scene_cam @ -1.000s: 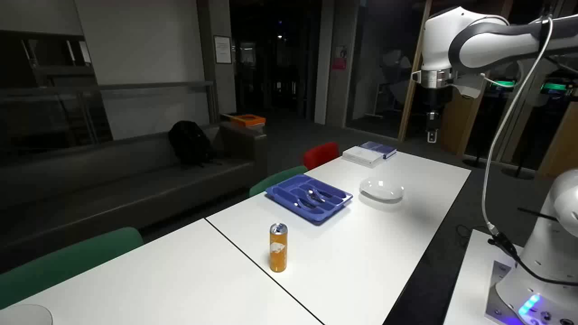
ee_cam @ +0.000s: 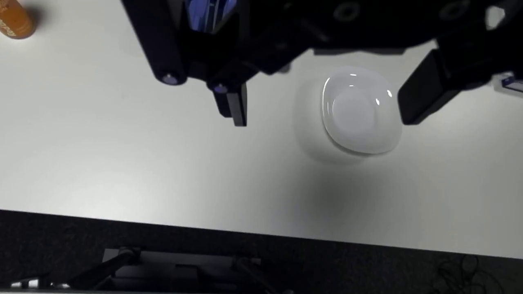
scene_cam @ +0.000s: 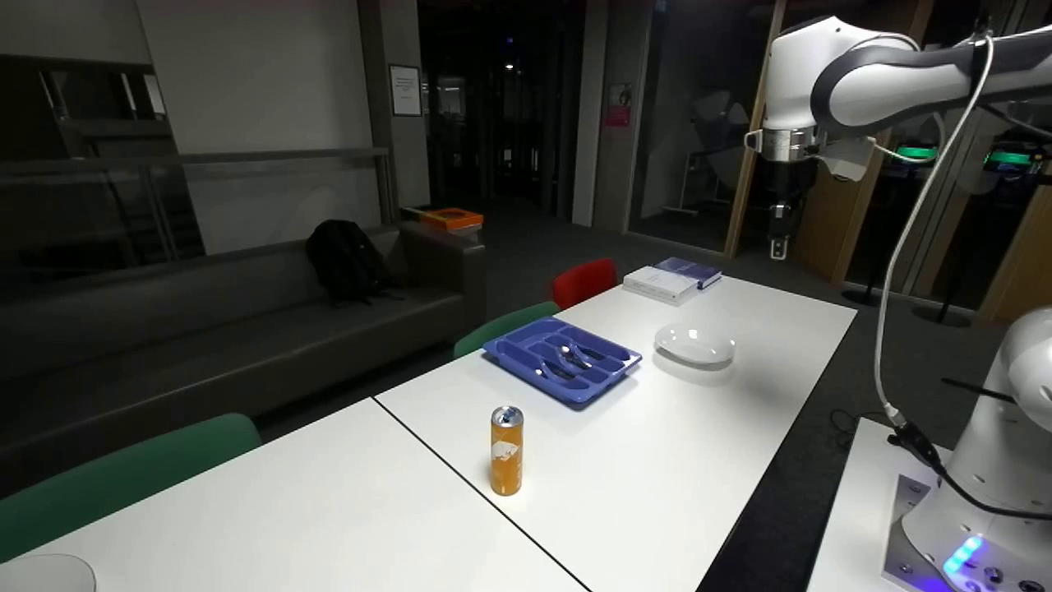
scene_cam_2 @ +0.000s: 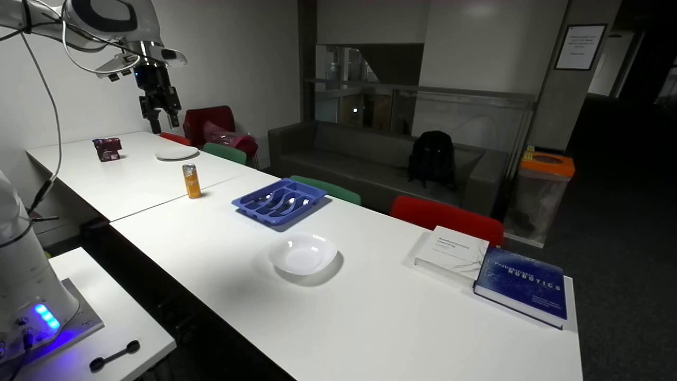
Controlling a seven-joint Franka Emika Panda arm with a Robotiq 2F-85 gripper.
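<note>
High over the white table, my gripper stands open, with its fingers spread wide and nothing held. Beneath it in the wrist view, a white bowl (ee_cam: pixel 360 112) sits on the table, showing between the two fingers but well below them. Exterior view 1 has the bowl (scene_cam: pixel 695 345) to the right of a blue cutlery tray (scene_cam: pixel 513 360), which holds several pieces of cutlery. An orange can (scene_cam: pixel 507 454) stands upright near the seam between the tables. From the other side, the gripper (scene_cam_2: pixel 163 124) hangs at upper left with its fingers apart.
A white book (scene_cam_2: pixel 451 251) and a blue book (scene_cam_2: pixel 521 282) lie at one table end. At the other end are a white plate (scene_cam_2: pixel 177 153) and a dark red object (scene_cam_2: pixel 108 149). Chairs line the far side. Bare table surrounds the bowl.
My arm and gripper have shifted slightly to the left in exterior view 1. The bowl, tray, can and books have stayed in place.
</note>
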